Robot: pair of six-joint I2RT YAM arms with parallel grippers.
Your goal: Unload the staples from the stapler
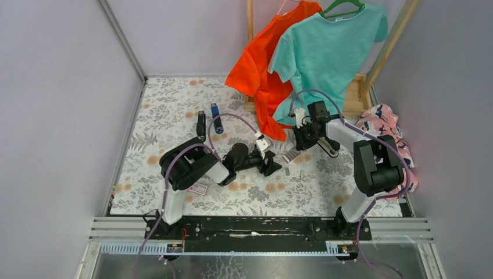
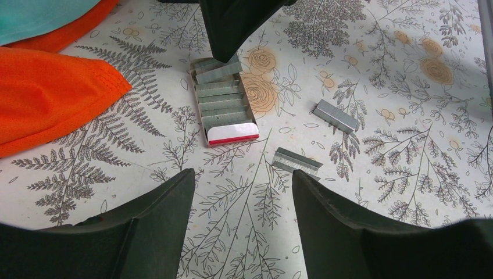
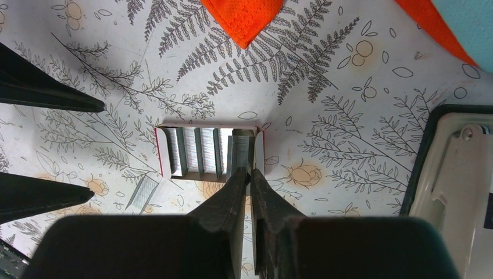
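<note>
An open staple box lies on the floral surface, staple strips in its rows; one strip (image 3: 241, 152) sits askew at its right end in the right wrist view. My right gripper is over that end, fingertips close together; whether anything is between them is unclear. My left gripper stands open below the box in its view, nothing between its fingers. Two loose strips (image 2: 334, 116) (image 2: 295, 163) lie beside the box. A pale stapler (image 3: 456, 180) lies at the right of the right wrist view.
Orange shirt (image 1: 261, 70) and teal shirt (image 1: 325, 52) hang at the back, hems on the surface. Patterned cloth (image 1: 383, 119) lies at the right. Two dark elongated objects (image 1: 201, 125) (image 1: 217, 119) and a small card box (image 1: 197, 189) are at the left.
</note>
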